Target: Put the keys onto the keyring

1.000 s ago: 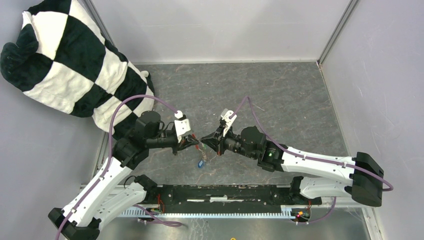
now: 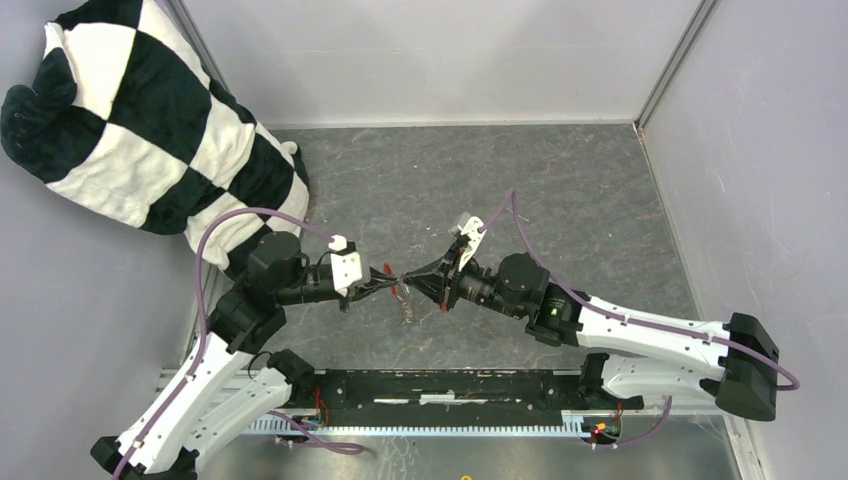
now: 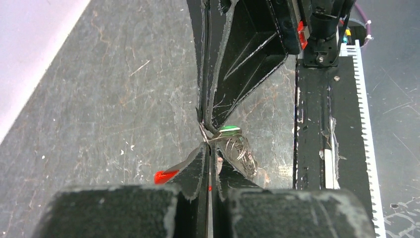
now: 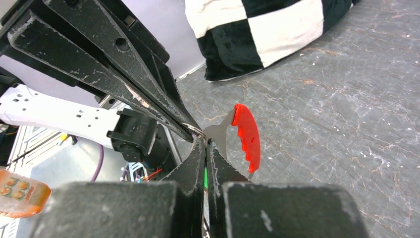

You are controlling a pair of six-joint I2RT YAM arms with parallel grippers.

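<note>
Both grippers meet tip to tip above the middle of the floor. From the shut tips of my left gripper, thin wire of the metal keyring runs to the tips of my right gripper. My right gripper is shut too; whether its fingers pinch the wire cannot be told. A red-handled key with a grey metal part hangs beside the tips. In the left wrist view a green piece shows close by, above a tangled coil of wire. The fingers hide parts of the bundle.
A black-and-white checkered cushion leans in the back left corner. The grey floor is clear behind and right of the grippers. A black rail lies along the front, with pale walls on both sides.
The left arm has shifted left and toward the front; the right arm has shifted slightly right. The tips still meet. A blue piece that hung below them earlier no longer shows in the top view.
</note>
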